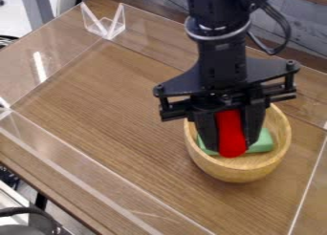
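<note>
My gripper (232, 113) is low over a wooden bowl (235, 172) on the right of the table, with a red object (231, 134) upright between or just below its fingers, which are largely hidden behind the gripper body. Behind the red object, a green block (262, 139) lies in the bowl, partly covered. Whether the fingers grip the red object is unclear.
The wooden table (102, 124) is clear on the left and front. A clear plastic rack (105, 19) stands at the back left. A raised edge runs along the back right.
</note>
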